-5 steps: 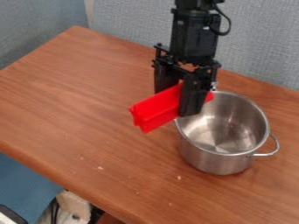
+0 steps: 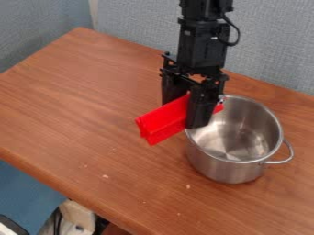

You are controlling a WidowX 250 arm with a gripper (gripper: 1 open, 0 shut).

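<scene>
The black gripper (image 2: 192,103) comes down from the top centre, shut on a long red block (image 2: 163,123) that it holds at a tilt, with its right end reaching over the rim of a steel pot. The pot (image 2: 236,151) stands on the wooden table, behind and right of the block, with a wire handle on its right side. Part of the block is hidden by the fingers.
The wooden table (image 2: 73,119) is bare to the left and in front. A grey wall stands behind it. At the lower left, past the table's edge, are blue floor and some cables.
</scene>
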